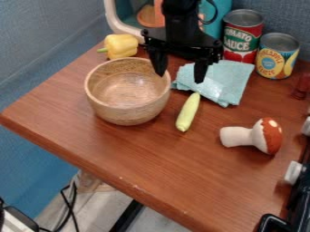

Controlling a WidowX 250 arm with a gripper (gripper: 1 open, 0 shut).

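My black gripper [179, 71] hangs over the back edge of a wooden bowl [127, 101] and a light blue cloth [220, 83], its two fingers spread apart with nothing visible between them. A pale green corn-like piece [188, 111] lies right of the bowl, in front of the cloth. A red-and-white toy mushroom [251, 136] lies on its side farther right on the wooden table [169, 163].
A yellow pepper-like toy [118, 45] sits behind the bowl at left. A tomato can [241, 38] and a second can [276, 58] stand at back right, near a teal-and-white bin [122, 14]. Black equipment [285, 208] lines the right edge. The front table is clear.
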